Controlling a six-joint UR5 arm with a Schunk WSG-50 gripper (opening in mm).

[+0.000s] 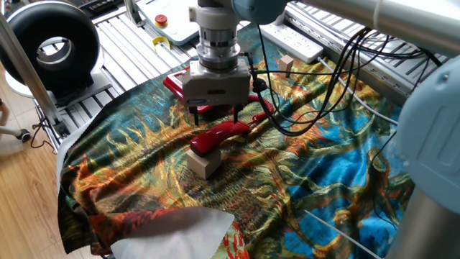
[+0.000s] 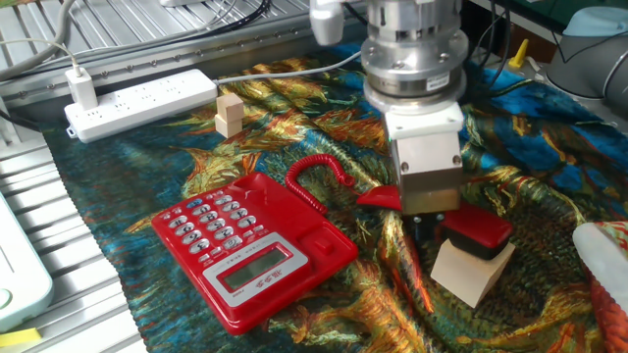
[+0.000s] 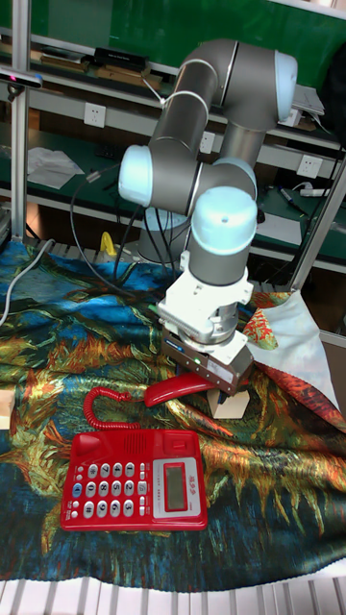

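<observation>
The red handset (image 1: 215, 138) lies tilted, one end propped on a wooden block (image 1: 205, 167) and the other lower toward the cloth. My gripper (image 1: 215, 121) points down over the handset's far side, its two fingers well apart and nothing gripped between them. In exterior view 2 the gripper body hides the middle of the handset (image 2: 479, 229); whether the fingers touch it cannot be told. The red telephone base (image 2: 211, 260), with keypad and display, rests beside it, joined by a coiled cord (image 2: 306, 183). The same base (image 3: 112, 487) sits nearest the camera in exterior view 3.
A patterned cloth (image 1: 129, 165) covers the table, rumpled in places. Small wooden blocks (image 2: 229, 116) stand near a white power strip (image 2: 142, 103). Black cables (image 1: 338, 90) loop beside the arm. White cloth underside (image 1: 176, 234) is folded over at the near edge.
</observation>
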